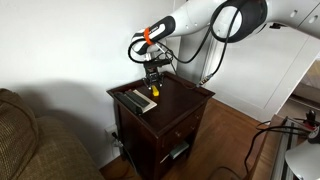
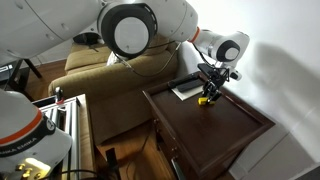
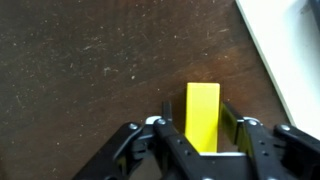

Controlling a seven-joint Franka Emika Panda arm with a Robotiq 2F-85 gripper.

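Observation:
A yellow block (image 3: pixel 203 118) stands out in the wrist view between the fingers of my gripper. The fingers are part-way apart on either side of it; whether both touch it is unclear. In exterior view 1 the yellow block (image 1: pixel 155 91) is just below the gripper (image 1: pixel 153 86), low over the dark cabinet top (image 1: pixel 185 100). Exterior view 2 has the yellow block (image 2: pixel 204 101) under the gripper too, at or very close to the cabinet surface.
Beside the block lies a flat pale item with a dark strip (image 1: pixel 136 101) on the cabinet top. The white wall is close behind the cabinet. Bare dark surface stretches to the right of the block in exterior view 1.

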